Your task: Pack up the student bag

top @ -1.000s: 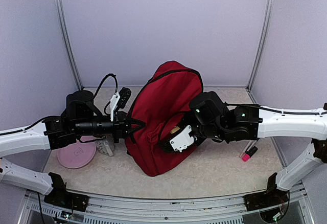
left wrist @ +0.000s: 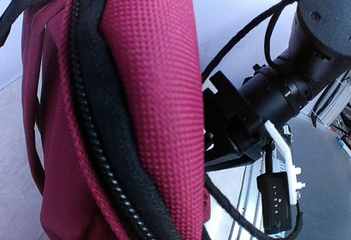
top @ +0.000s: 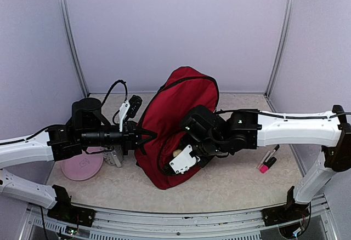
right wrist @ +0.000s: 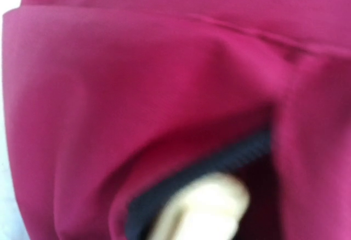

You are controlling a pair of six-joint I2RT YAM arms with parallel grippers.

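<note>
The red student bag (top: 181, 100) stands upright and tilted in the middle of the table, its red fabric (left wrist: 156, 97) and black zip filling much of the left wrist view. At the bag's left edge, my left gripper (top: 148, 137) is shut; its fingertips do not show in its own wrist view. My right gripper (top: 185, 153) is at the lower front pocket, its fingers hidden by the bag and the arm. A pale beige object (right wrist: 211, 210) pokes out of the zipped pocket opening (right wrist: 203, 169). Whether the right fingers touch it cannot be seen.
A pink plate (top: 82, 166) lies at the left, beside a clear container (top: 113, 156) partly hidden by the left arm. A pink-and-black marker (top: 267, 165) and a thin pen (top: 264, 158) lie at the right. The table's front middle is clear.
My right gripper has shifted left and slightly down along the pocket, and the pale object has moved with it. The bag has barely shifted and the left arm stays nearly still.
</note>
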